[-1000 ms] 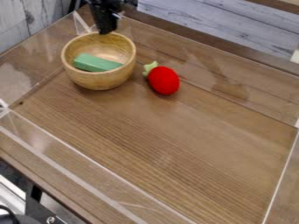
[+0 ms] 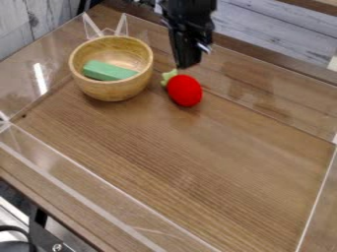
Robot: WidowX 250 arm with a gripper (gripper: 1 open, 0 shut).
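A dark robot gripper [image 2: 176,54] hangs at the top middle of the camera view, shut, with nothing seen between its fingers. It is above and to the right of a wooden bowl [image 2: 129,87], which holds a green block [image 2: 108,71]. A red object [image 2: 184,93] with a small green top, like a strawberry or tomato, lies on the table just right of the bowl, below the gripper.
The wooden table [image 2: 198,177] is clear across its front and right. A pale plank wall [image 2: 297,25] runs along the back. Dark cables lie off the table at the lower left.
The gripper has moved right and down in the view, from above the bowl toward the red object. The bowl, block and red object look unmoved.
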